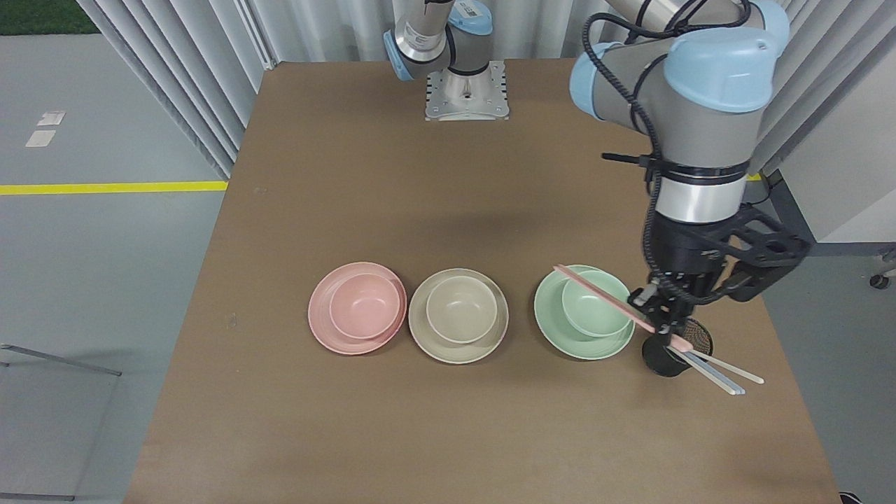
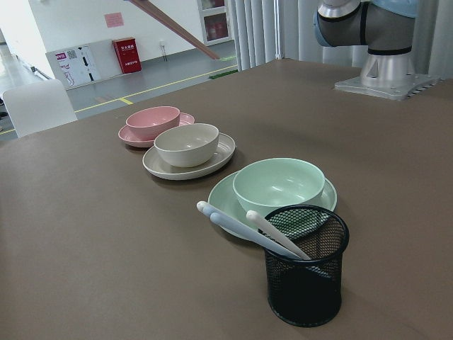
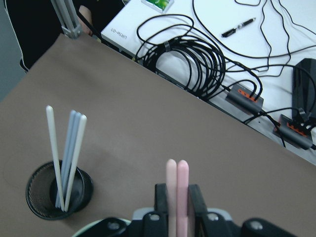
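My gripper (image 1: 663,315) is shut on a pair of pink chopsticks (image 3: 182,196), held above the table at the right, over the green bowl (image 2: 278,185) and beside a black mesh cup (image 2: 304,287). The cup holds several white and pale blue chopsticks (image 3: 70,153), leaning out to one side. The green bowl sits on a green plate (image 1: 558,332). To its left a cream bowl (image 1: 461,310) rests on a cream plate, and a pink bowl (image 1: 365,306) on a pink plate. In the left view the pink chopsticks show at the top edge.
My own arm's base (image 1: 466,96) stands at the back of the table. The table's front and back middle are clear. Beyond the table edge in the wrist view lie coiled cables (image 3: 182,64) and small devices on a white surface.
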